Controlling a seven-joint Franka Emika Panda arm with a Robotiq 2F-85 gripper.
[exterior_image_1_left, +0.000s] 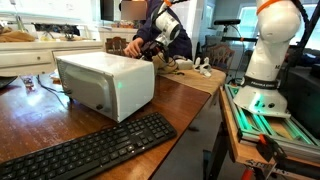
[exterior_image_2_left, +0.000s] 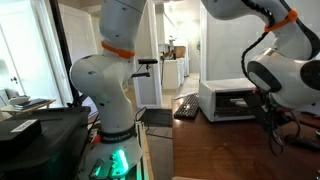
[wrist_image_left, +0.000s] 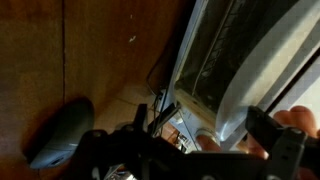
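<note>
A white box-shaped oven (exterior_image_1_left: 105, 82) stands on the brown tabletop. My gripper (exterior_image_2_left: 273, 115) is low beside its door side in the second exterior view; in the first exterior view the oven partly hides it. In the wrist view, my gripper has its dark fingers (wrist_image_left: 270, 130) standing wide apart. Ahead of them are the oven's dark window (wrist_image_left: 222, 50) and a curved white handle (wrist_image_left: 265, 60). The handle passes close to the right finger; contact cannot be told. Nothing shows held.
A black keyboard (exterior_image_1_left: 90, 150) lies in front of the oven. A dark rounded object, perhaps a mouse (wrist_image_left: 62, 132), rests on the table. Someone's fingers (wrist_image_left: 298, 120) are near the handle. Bare tabletop (exterior_image_2_left: 205, 145) extends in the foreground.
</note>
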